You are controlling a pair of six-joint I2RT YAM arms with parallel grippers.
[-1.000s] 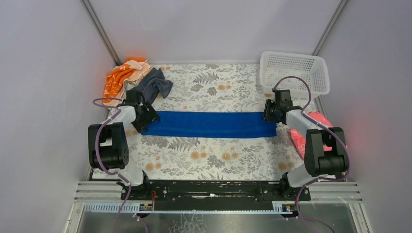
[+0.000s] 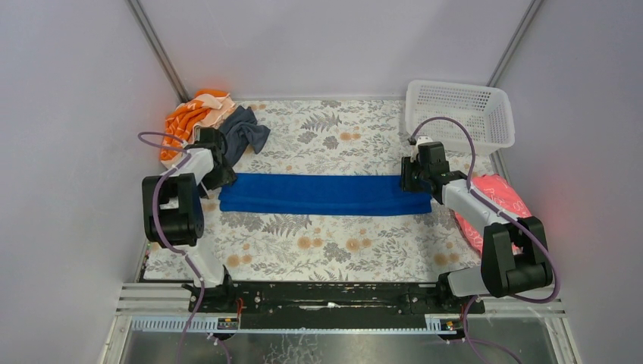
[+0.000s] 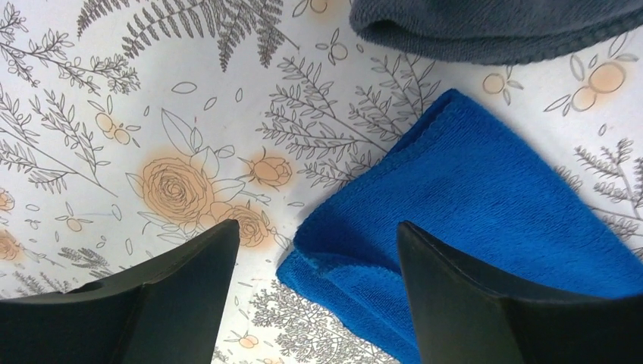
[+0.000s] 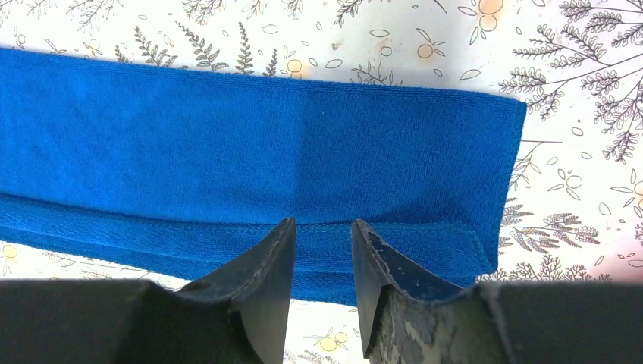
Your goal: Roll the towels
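Observation:
A blue towel (image 2: 318,191) lies stretched left to right in a long strip across the middle, with a folded band along its near edge (image 4: 152,235). My left gripper hovers over its left end, fingers apart, nothing held; the left wrist view shows the end's corner and folded edge below. My right gripper is above the right end, near the folded band, its fingertips a small gap apart, with no cloth visibly held.
Orange (image 2: 184,121) and grey (image 2: 246,133) towels are heaped at back left, the grey one close to the left gripper. A white basket (image 2: 459,114) stands at back right, a red cloth (image 2: 497,193) at right. The front area is clear.
Over the last second my left gripper has drawn slightly left off the towel's end, and my right gripper has shifted slightly left along it. The towel looks unchanged.

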